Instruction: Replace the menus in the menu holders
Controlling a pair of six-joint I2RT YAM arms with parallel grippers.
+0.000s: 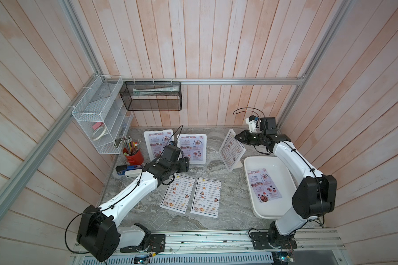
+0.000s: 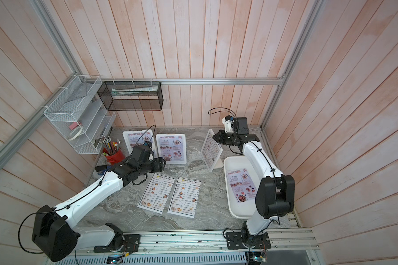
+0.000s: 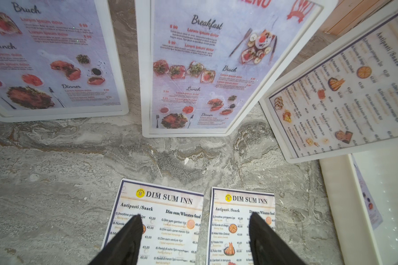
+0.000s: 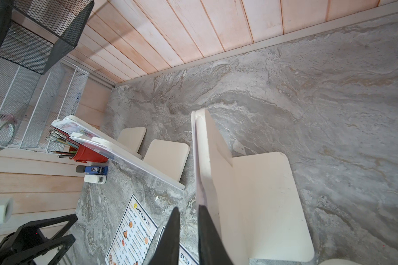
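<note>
Two upright holders, the left holder (image 1: 160, 145) and the middle holder (image 1: 192, 149), show purple "special menu" sheets. A third holder (image 1: 232, 150), turned toward the left, carries a Dim Sum Inn menu (image 3: 345, 88). My right gripper is at its upper edge, fingers close together, shut; contact with the panel is unclear. Two loose Dim Sum menus, the left menu (image 1: 178, 193) and the right menu (image 1: 206, 197), lie flat on the counter. My left gripper hovers above their top edges, open, nothing between its fingers.
A white tray (image 1: 248, 204) on the right holds one removed purple menu (image 1: 264, 185). A red pen cup (image 1: 134, 157), a blue stapler (image 4: 96, 170) and wire shelves (image 1: 102, 114) occupy the left. The counter's front middle is covered by the two loose menus.
</note>
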